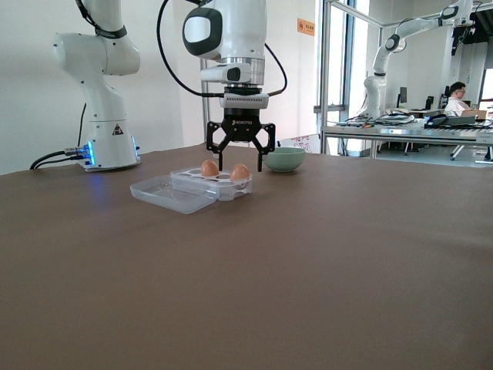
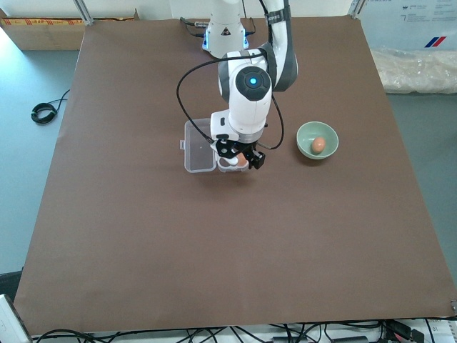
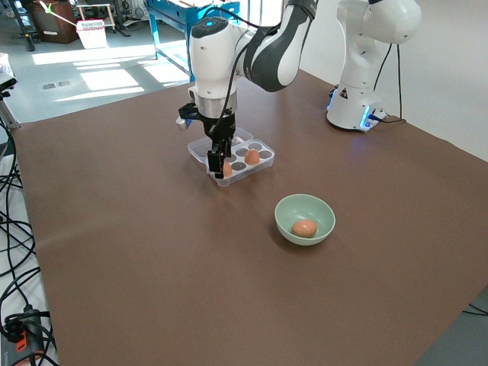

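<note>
My black gripper stands open over a clear plastic egg box with its lid folded back. In the top view one egg and another egg sit in the box near the fingers, with nothing visibly held. The right view shows the gripper low over the box, partly hiding the nearer egg. A green bowl to the box's right in the left view holds one egg.
The brown table is mostly bare around the box and bowl. The arm's white base stands at the back with cables. More cables lie along the table's edge.
</note>
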